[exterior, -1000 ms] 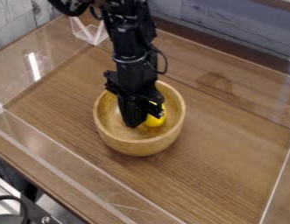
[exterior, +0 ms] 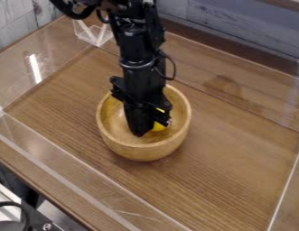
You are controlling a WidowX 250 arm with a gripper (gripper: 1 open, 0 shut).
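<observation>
The black robot arm reaches down from the top centre of the camera view into a tan round bowl point(exterior: 120, 141) on the wooden table. Its gripper point(exterior: 146, 121) is low inside the bowl, over a small yellow object point(exterior: 159, 121) that is mostly hidden behind it. The fingertips are dark and partly overlapped, so whether anything is between them is hard to make out.
A clear plastic container point(exterior: 94, 32) stands at the back left. The table point(exterior: 236, 153) is bare to the right and left of the bowl. A pale wall runs along the back, and a black cable lies at the lower left corner.
The gripper and arm have shifted slightly, and less of the yellow object shows now.
</observation>
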